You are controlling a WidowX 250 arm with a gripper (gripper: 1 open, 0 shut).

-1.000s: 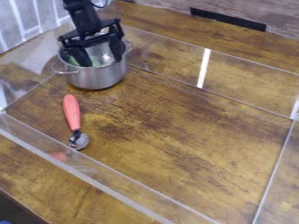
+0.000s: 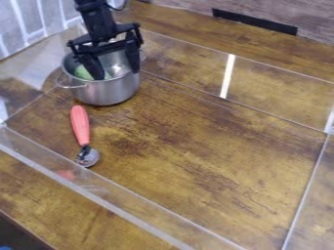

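Observation:
A steel pot (image 2: 104, 90) with side handles sits at the upper left, something green partly visible inside it. My black gripper (image 2: 105, 61) is over the pot with its fingers spread open, around its upper part; whether they touch the green thing or the rim is unclear. Below the pot lies a utensil with a red handle (image 2: 78, 125) and a round metal head (image 2: 88, 156).
The wooden surface (image 2: 209, 146) is clear across the middle and right. Clear panels or edges run along the left and bottom, and a white strip (image 2: 228, 76) marks the upper right.
My gripper has shifted slightly to the right. The pot has shifted slightly toward the front left; the red-handled utensil looks unmoved.

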